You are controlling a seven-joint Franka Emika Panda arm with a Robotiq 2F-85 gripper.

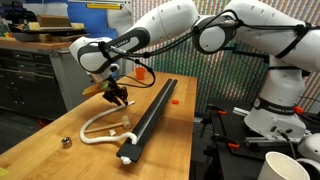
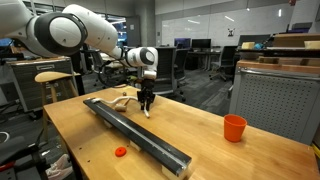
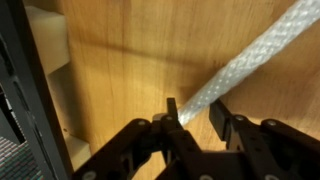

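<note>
A white rope lies in a loose curve on the wooden table, beside a long black rail. Its far end is under my gripper, which points down close to the tabletop. In the wrist view a straight stretch of the rope runs from the top right down to my gripper. One dark fingertip is on either side of it, a gap still showing, so the fingers are partly open around the rope. From the other side, my gripper is just behind the black rail.
The long black rail crosses the table near the rope. An orange cup and a red disc are well apart from the gripper. Small pale blocks lie between rope and rail. A round metal piece sits at the near left.
</note>
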